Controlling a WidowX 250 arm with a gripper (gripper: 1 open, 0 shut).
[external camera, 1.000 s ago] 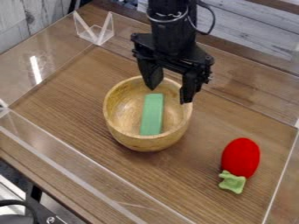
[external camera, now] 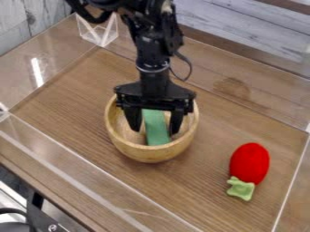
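Observation:
A wooden bowl (external camera: pixel 134 147) sits on the table with a green oblong object (external camera: pixel 157 133) inside it. My black gripper (external camera: pixel 152 111) is low over the bowl, its open fingers on either side of the green object; whether they touch it is unclear. A red object (external camera: pixel 249 163) with a light green piece (external camera: pixel 240 189) at its lower end lies at the right.
A clear angular holder (external camera: pixel 97 29) stands at the back left. The wooden table (external camera: pixel 67 109) is bare left of the bowl and at the back right. A dark cable shows at the lower left corner.
My gripper has moved down and toward the camera from above and behind the bowl to the green object in it.

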